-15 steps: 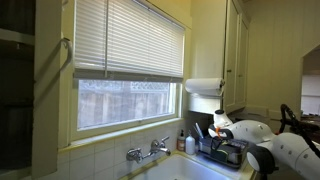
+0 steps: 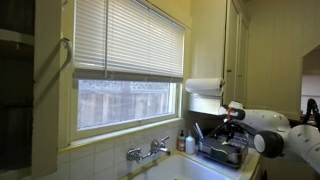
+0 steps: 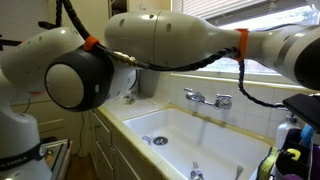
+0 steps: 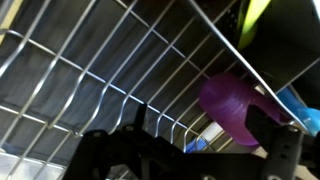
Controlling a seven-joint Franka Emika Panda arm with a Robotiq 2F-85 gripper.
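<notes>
My gripper reaches in from the bottom of the wrist view, its dark fingers (image 4: pixel 262 126) set wide apart, with nothing gripped that I can see. Beyond them are the metal wires of a dish rack (image 4: pixel 110 78). A purple rounded item (image 4: pixel 232 106) rests in the rack, partly behind the right finger. Close to it are a blue item (image 4: pixel 297 108) and a yellow-green handle (image 4: pixel 254 14). In exterior view 1 the white arm (image 2: pixel 262 118) extends in from the right over the dark dish rack (image 2: pixel 222 152); the fingertips are too small to make out there.
The white sink basin (image 3: pixel 190 140) lies beside the rack, with a wall faucet (image 3: pixel 208 99) above it. Bottles (image 2: pixel 190 144) stand at the sink's far corner. A paper towel roll (image 2: pixel 205 86) hangs under the upper cabinet (image 2: pixel 208 45).
In exterior view 1 the arm's elbow has risen and shifted right. The wrist end above the rack has also shifted slightly right. The rack looks unmoved.
</notes>
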